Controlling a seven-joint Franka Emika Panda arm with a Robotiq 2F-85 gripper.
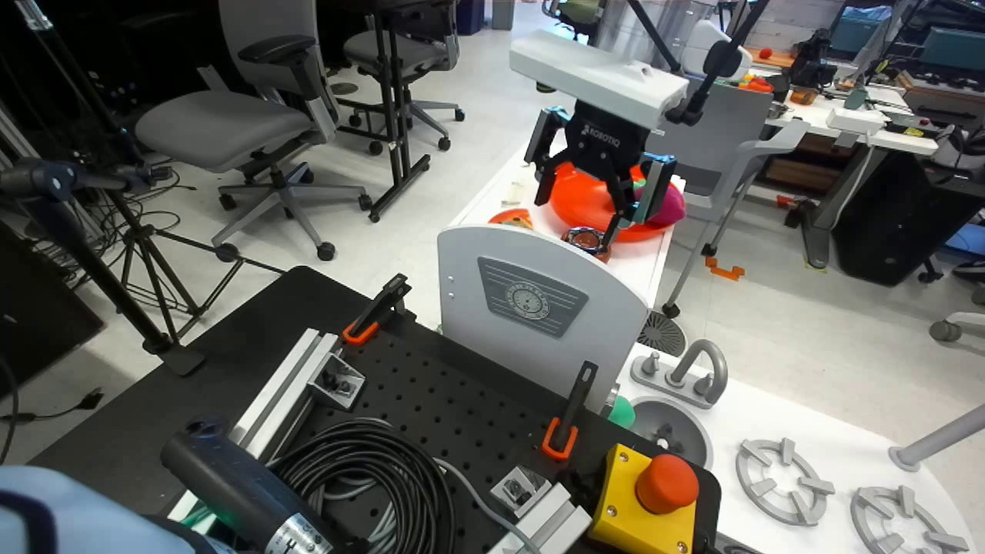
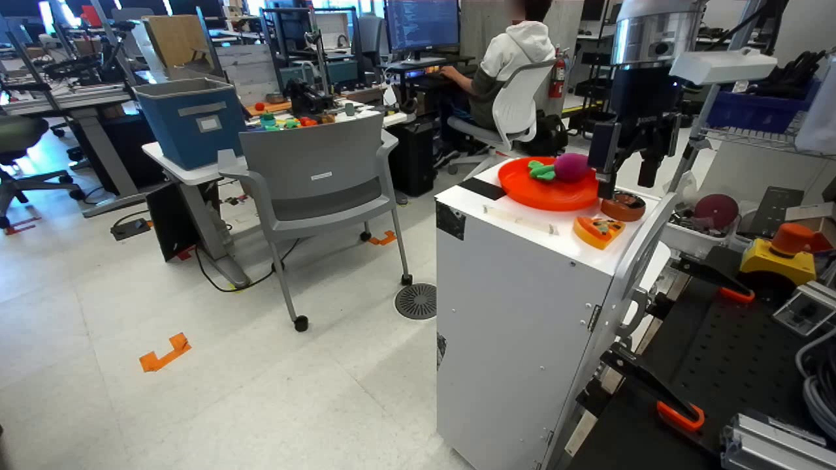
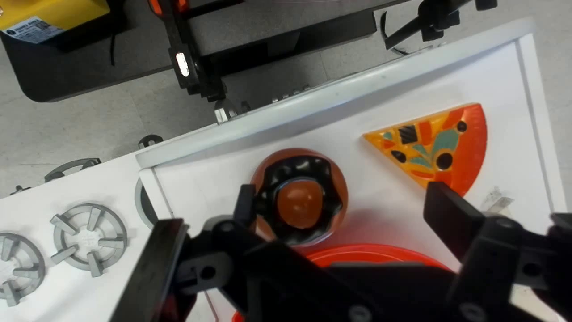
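Over the white cabinet top my gripper is open, its fingers spread and tilted, with nothing held between them. In the wrist view a toy donut, brown with black icing, lies on the white surface near the left fingertip. To its right rests a toy pizza slice, apart from both fingers. A red plate carries a purple toy vegetable with green leaves. My fingers hide much of the plate in the wrist view.
A raised grey back panel borders the cabinet top. Beside it are a toy sink and burners. A black pegboard table with clamps and a yellow emergency-stop box stands in front.
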